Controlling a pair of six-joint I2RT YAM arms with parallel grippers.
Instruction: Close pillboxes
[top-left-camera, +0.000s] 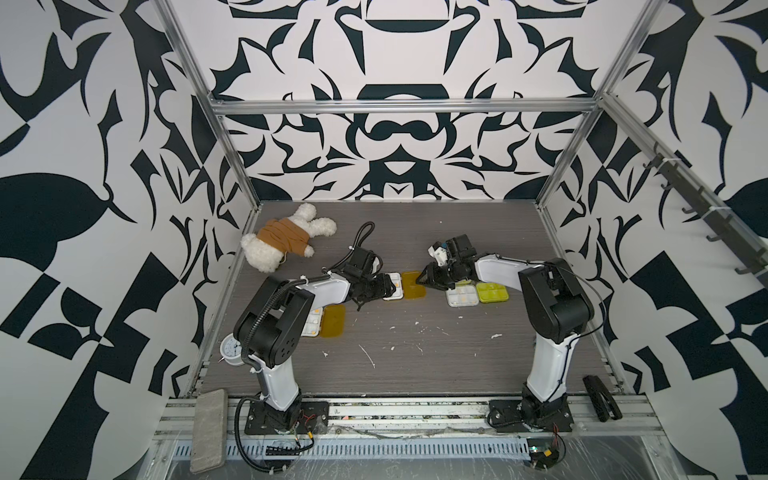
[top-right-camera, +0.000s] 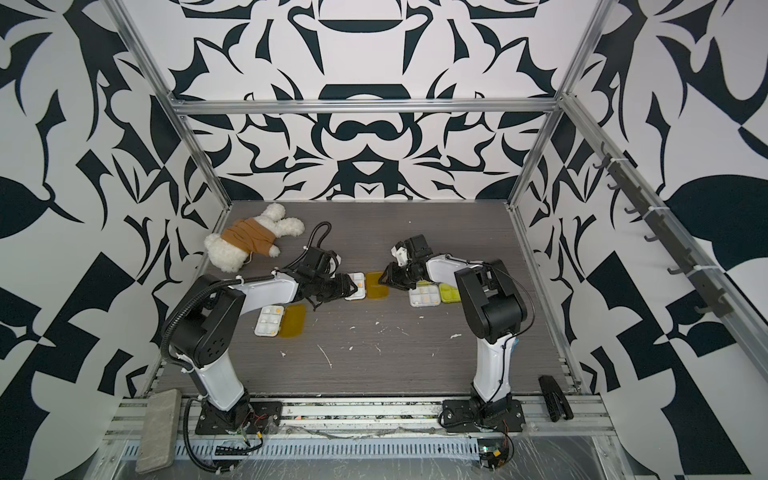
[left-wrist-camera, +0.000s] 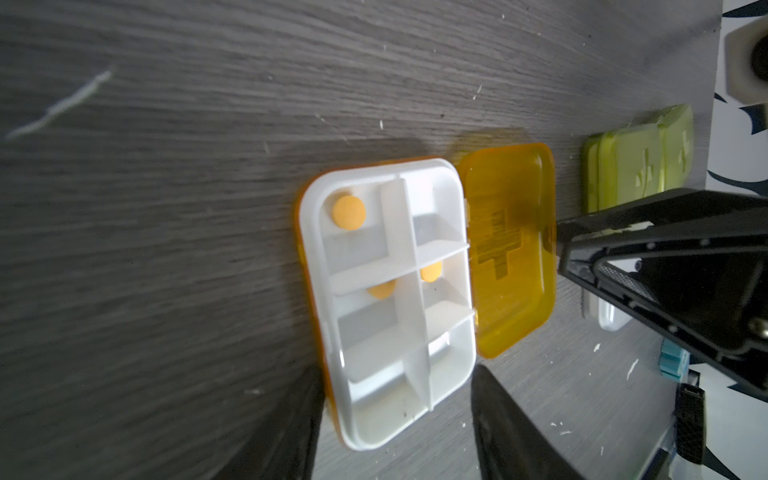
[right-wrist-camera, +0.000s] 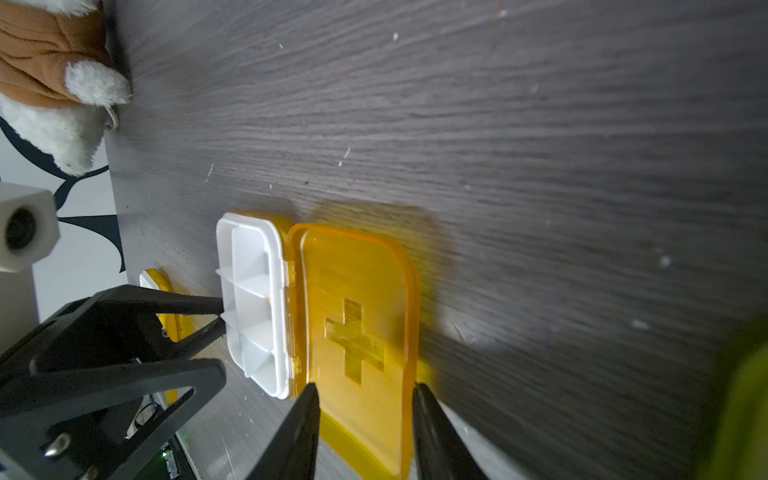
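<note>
A white pillbox (left-wrist-camera: 364, 320) with several compartments, some holding orange pills, lies with its amber lid (left-wrist-camera: 512, 248) folded out flat toward the right. My left gripper is open, its fingers on either side of the near end of the white tray. My right gripper is open over that lid, one finger by the lid's outer edge and the other near the hinge side; contact cannot be made out. Another open pillbox (top-right-camera: 269, 321) with an amber lid (top-right-camera: 293, 320) sits nearer the left arm. Right of centre lies a white pillbox (top-left-camera: 462, 297) with a yellow-green lid (top-left-camera: 492, 293) folded out.
A plush toy (top-left-camera: 284, 237) in brown clothing lies at the back left. A small white round clock-like object (top-left-camera: 231, 349) is at the left edge. More yellow-green plastic (top-left-camera: 464, 282) shows behind the right pillbox. The table's front middle holds only small white scraps.
</note>
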